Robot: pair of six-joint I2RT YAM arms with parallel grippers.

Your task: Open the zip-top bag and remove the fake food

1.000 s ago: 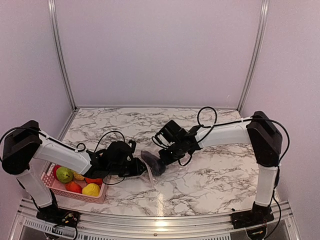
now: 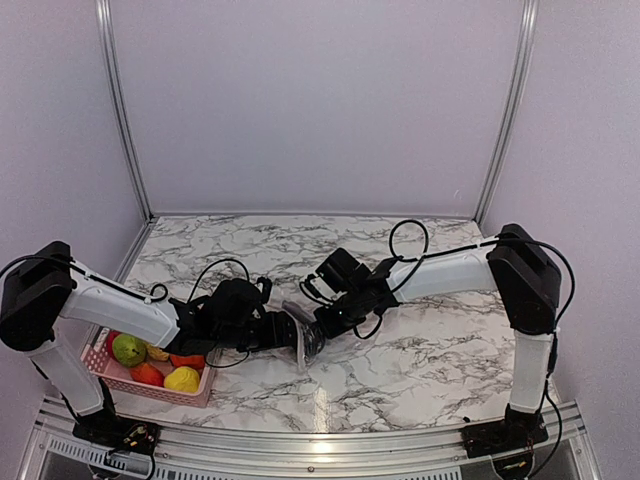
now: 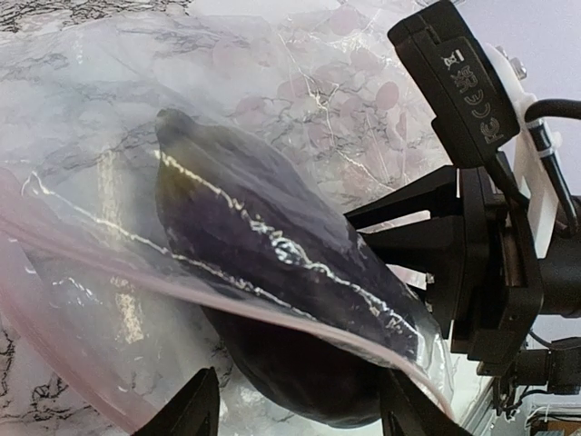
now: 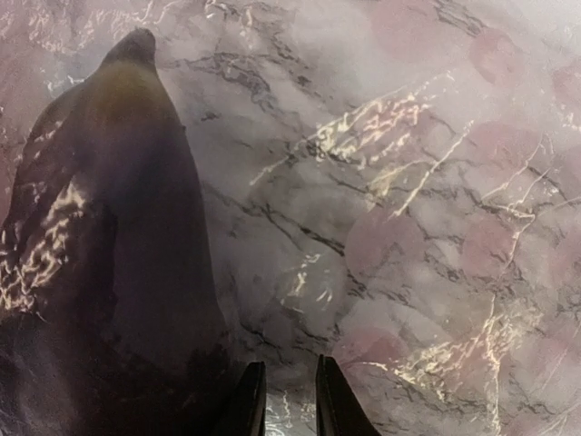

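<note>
A dark purple eggplant (image 3: 263, 245) lies inside the clear zip top bag (image 3: 82, 82), whose pink-edged mouth (image 3: 272, 313) crosses in front of it in the left wrist view. My left gripper is open at the bag's mouth, its fingers apart on either side of the eggplant's lower end; no firm hold shows. On the bag's other side, my right gripper is closed down to a narrow gap beside the eggplant, with clear film around its tips. From above, both grippers nearly meet, mostly hiding the bag (image 2: 308, 335).
A pink basket (image 2: 150, 387) holding several fake fruits stands at the front left, partly beneath the left arm. Marble tabletop (image 2: 430, 375) is free at the front right and along the back.
My right gripper has shifted slightly left and down, toward the left one. The left gripper has edged right, onto the bag's mouth, and the eggplant is now more hidden from above.
</note>
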